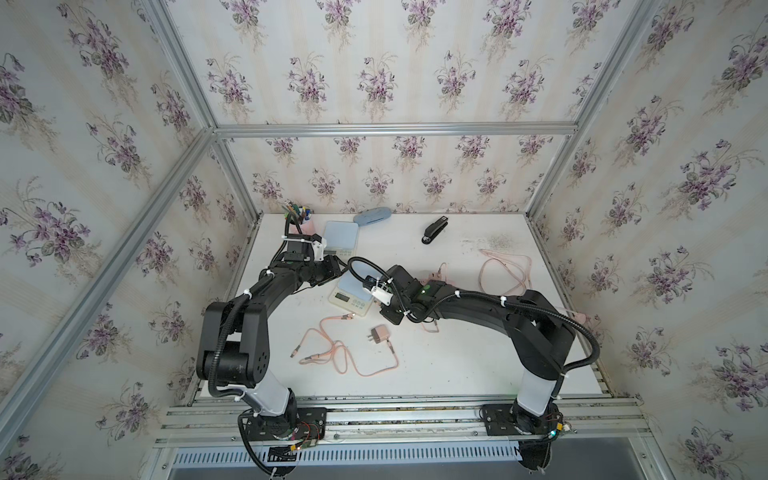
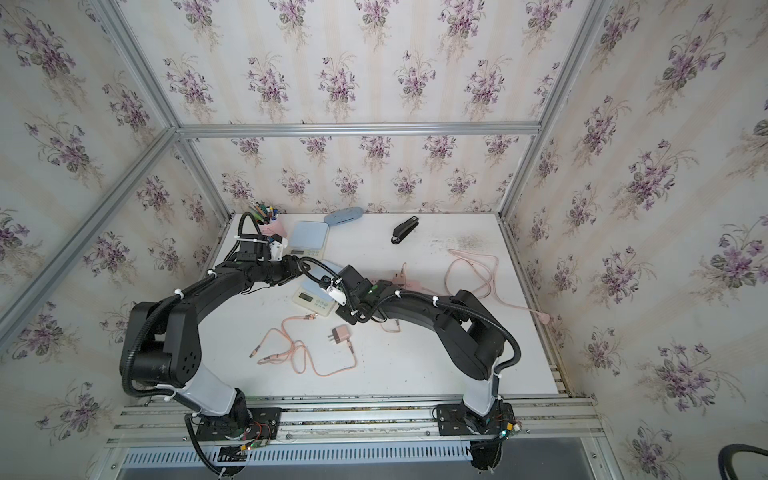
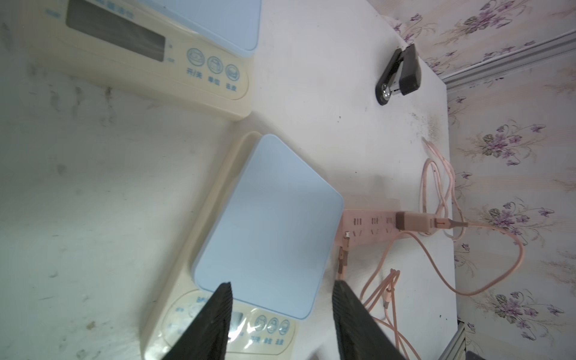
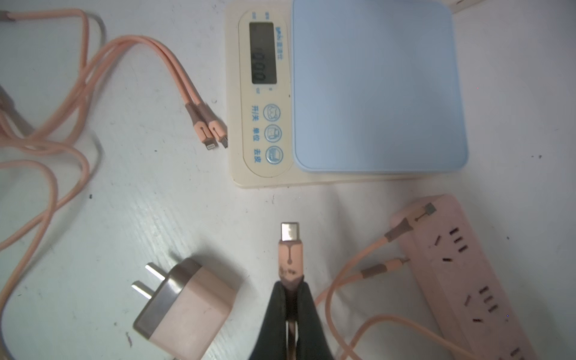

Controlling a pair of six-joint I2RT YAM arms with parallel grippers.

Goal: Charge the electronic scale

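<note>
The electronic scale (image 4: 378, 84) has a cream body and a light blue plate. Its display (image 4: 262, 54) shows digits in the right wrist view. My right gripper is shut on a pink cable, just behind its USB-C plug (image 4: 290, 249). The bare metal tip points at the scale's near long side, with a gap between them. In the left wrist view, my left gripper stands part open above the display end of that same scale (image 3: 270, 222). Nothing shows between its fingers. The scale's charging port cannot be made out.
A second similar scale (image 3: 150, 66) lies behind. A pink power strip (image 4: 468, 282) has a charger (image 3: 414, 221) plugged in. A loose charger (image 4: 186, 309) and a multi-headed pink cable (image 4: 84, 78) lie nearby. A stapler (image 1: 434, 229) and a blue-grey case (image 1: 372, 216) are at the back.
</note>
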